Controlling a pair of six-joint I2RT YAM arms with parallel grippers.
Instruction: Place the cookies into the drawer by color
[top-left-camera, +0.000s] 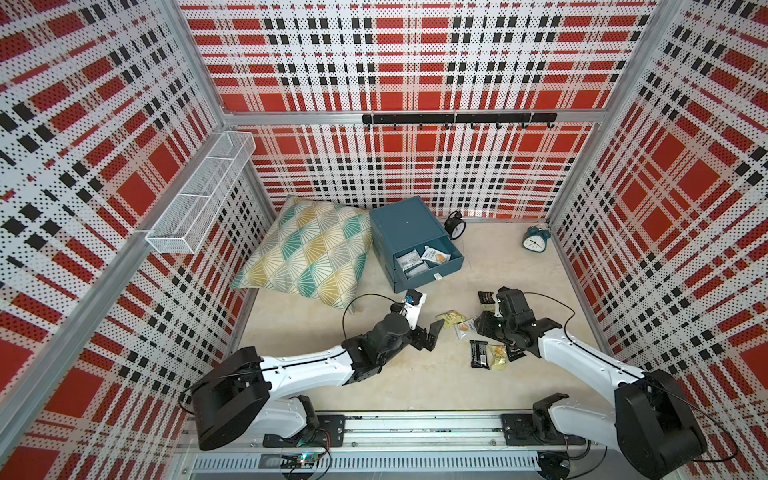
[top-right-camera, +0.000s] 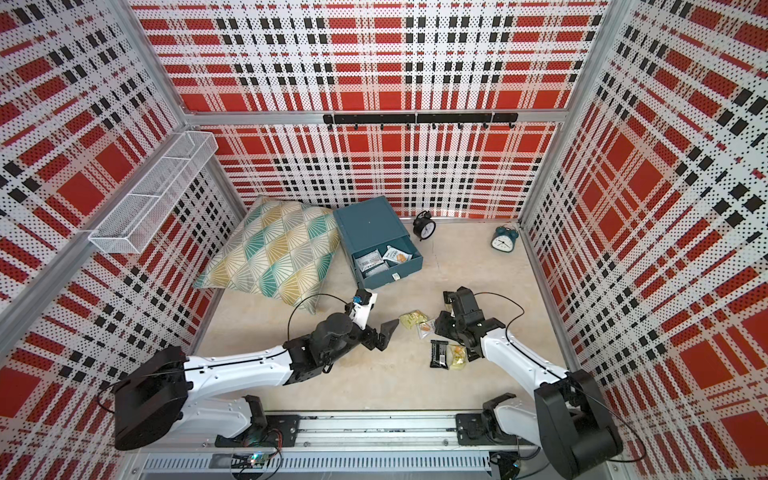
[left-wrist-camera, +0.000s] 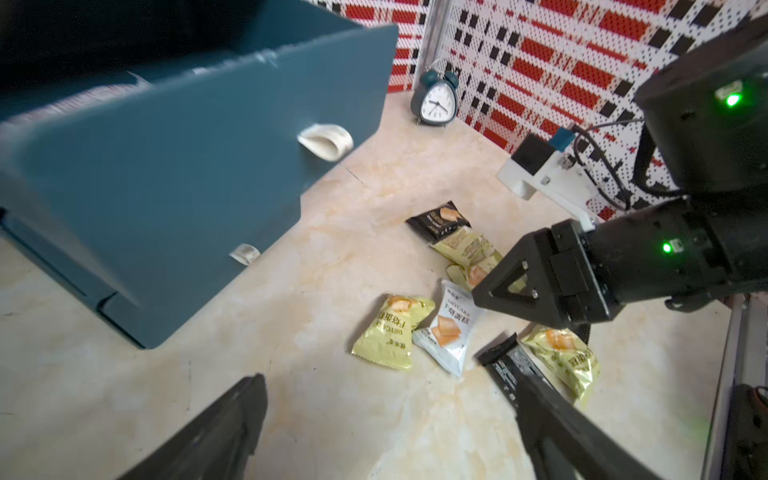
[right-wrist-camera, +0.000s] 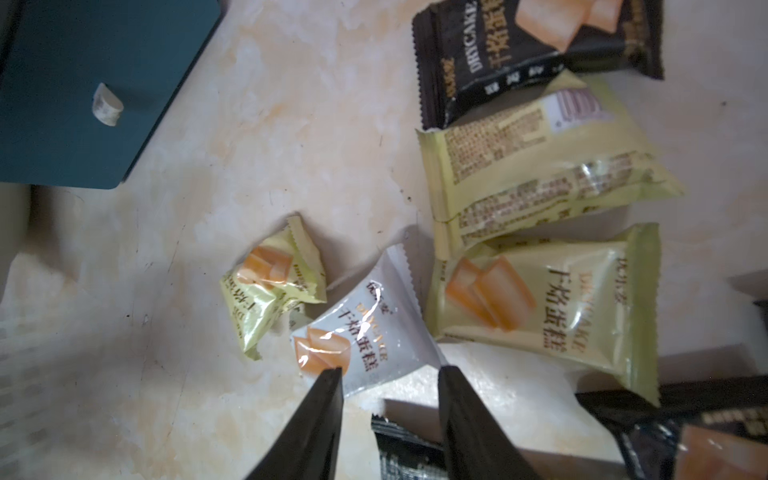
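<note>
Wrapped cookies lie in a cluster on the table: a silver-white packet (right-wrist-camera: 364, 332), a small gold packet (right-wrist-camera: 276, 280), three larger gold packets (right-wrist-camera: 552, 160) and several black ones, including a black packet (right-wrist-camera: 544, 48). Over the cluster, my right gripper stands part open, its fingers apart just short of the silver-white packet; nothing is visibly held. My left gripper is wide open and empty, left of the cluster. The pulled-out drawer (top-left-camera: 438, 275) of the blue-green cabinet (top-left-camera: 408, 226) holds silver-white packets (top-left-camera: 411, 262) on one side and another white packet (top-left-camera: 435, 254) beside them.
A patterned cushion (top-left-camera: 316, 252) leans left of the cabinet. One black clock (top-left-camera: 455, 225) stands behind the drawer, and a teal alarm clock (top-left-camera: 536, 239) sits at the back right. Bare table (top-left-camera: 432, 384) lies in front of the packets.
</note>
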